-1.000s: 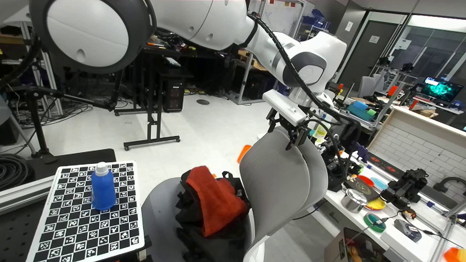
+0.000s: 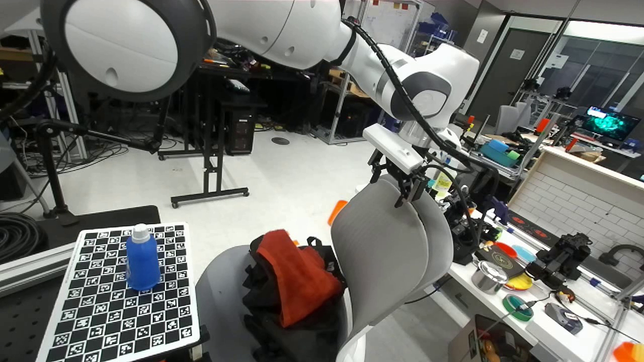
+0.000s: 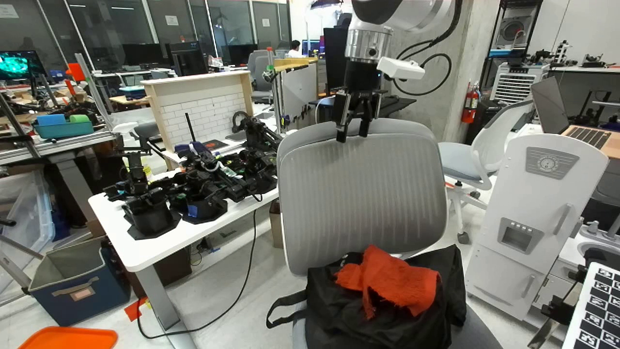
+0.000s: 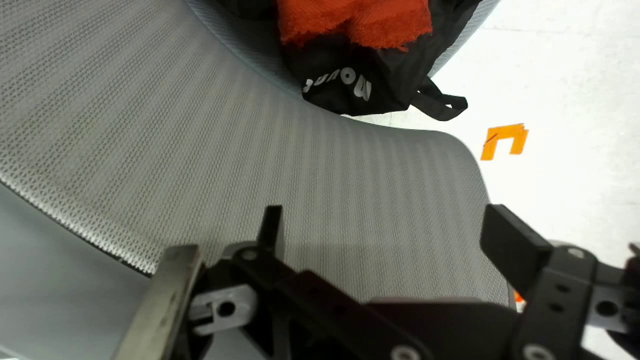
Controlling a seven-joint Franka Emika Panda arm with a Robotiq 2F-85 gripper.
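My gripper is open, its two dark fingers wide apart in the wrist view and nothing held between them. In exterior view 2 the gripper (image 3: pixel 352 136) points down at the top edge of the grey chair backrest (image 3: pixel 363 198); whether it touches the backrest I cannot tell. Below, on the chair's seat, lies a black bag (image 3: pixel 331 302) with a crumpled red-orange cloth (image 3: pixel 401 279) on top. The cloth (image 4: pixel 354 21) and part of the bag (image 4: pixel 336 90) show at the top of the wrist view, well away from the fingers.
A blue bottle (image 2: pixel 143 262) with a white cap stands on a checkered marker board (image 2: pixel 96 307), left of the chair. To the other side is a white table (image 3: pixel 125 244) crowded with black robot arms. A white toy kitchen unit (image 3: pixel 523 227) stands near the chair.
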